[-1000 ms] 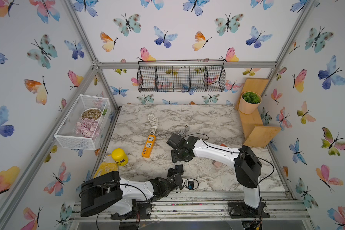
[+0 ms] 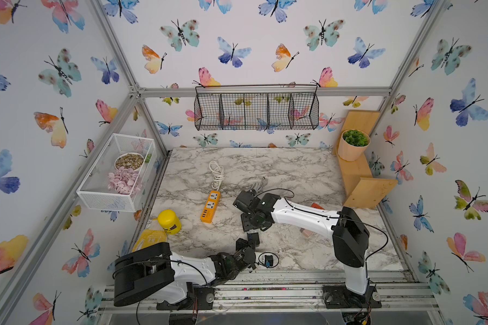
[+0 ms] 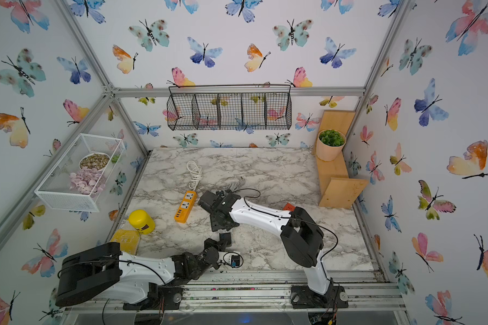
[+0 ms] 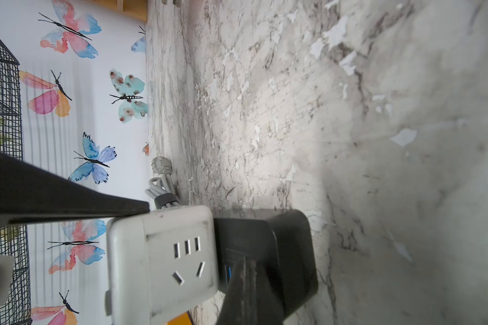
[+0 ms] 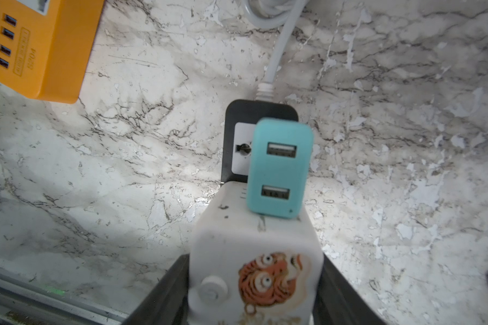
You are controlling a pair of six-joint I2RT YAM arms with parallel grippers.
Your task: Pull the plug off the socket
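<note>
A white cube-shaped plug [image 5: 254,265] with a cartoon print is gripped from above by my right gripper, one finger on each side. A teal USB piece [image 5: 279,168] adjoins its far side. Below lies the black socket [image 5: 245,146] with a white face and a grey cable. In the left wrist view the slotted white plug [image 4: 170,265] rests against the black socket block [image 4: 292,254]. My left gripper is shut and overlaps the block's front; contact cannot be judged.
An orange power strip [image 2: 210,207] lies to the left, with a yellow tub [image 2: 169,221] nearer the left edge. A wooden shelf [image 2: 369,192] bearing a potted plant [image 2: 355,143] stands on the right. The back of the table is mostly clear.
Both grippers have shifted very slightly left over the last second. Nothing else has visibly moved.
</note>
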